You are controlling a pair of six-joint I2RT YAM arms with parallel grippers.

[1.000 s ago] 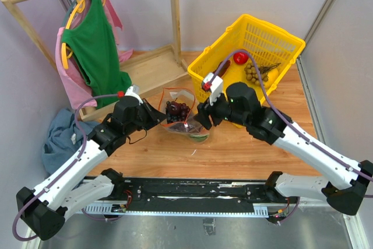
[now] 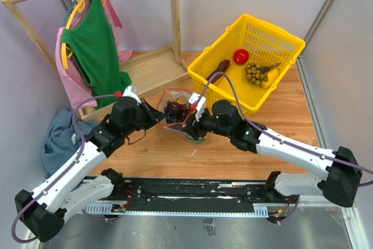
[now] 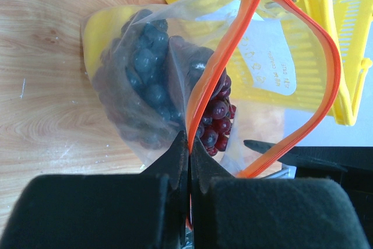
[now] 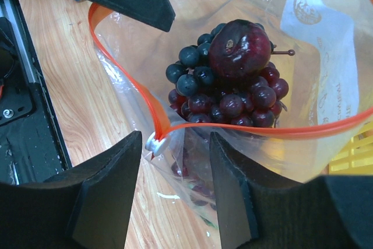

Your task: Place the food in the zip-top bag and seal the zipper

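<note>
The clear zip top bag (image 2: 191,94) stands with its orange-edged mouth open between my two grippers. Inside, a dark round plum-like fruit (image 4: 240,49) rests on dark red and blue-black grapes (image 4: 231,105). My left gripper is shut on the bag's orange rim (image 3: 201,94) at one side. In the right wrist view my right gripper is part open, its fingers on either side of the near part of the rim. Just by its left finger sits a white zipper slider (image 4: 157,144) at the rim's corner. Nothing is gripped by the right fingers.
A yellow basket (image 2: 217,51) stands behind and to the right, holding a tomato (image 2: 240,56) and other produce. At the back left is a wooden clothes rack (image 2: 175,10) with hanging garments. Bare tabletop (image 2: 151,155) lies in front of the bag.
My right gripper has come left and well down, from the bag's right side to its front rim. The left gripper has stayed in place on the rim.
</note>
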